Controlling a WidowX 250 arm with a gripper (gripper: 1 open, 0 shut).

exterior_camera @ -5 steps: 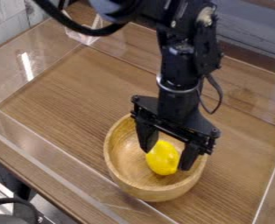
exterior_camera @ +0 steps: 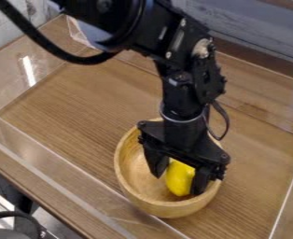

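A tan bowl (exterior_camera: 134, 182) sits on the wooden table. Inside it lies a yellow object (exterior_camera: 178, 179), partly hidden by the black gripper (exterior_camera: 179, 168). The gripper reaches down into the bowl with its fingers open on either side of the yellow object. Whether the fingers touch it I cannot tell.
Bare wooden tabletop (exterior_camera: 75, 103) is clear to the left and right of the bowl. Clear strips run along the table's edges, and dark cables hang at the lower left.
The gripper has lowered into the bowl around the yellow object, covering more of it.
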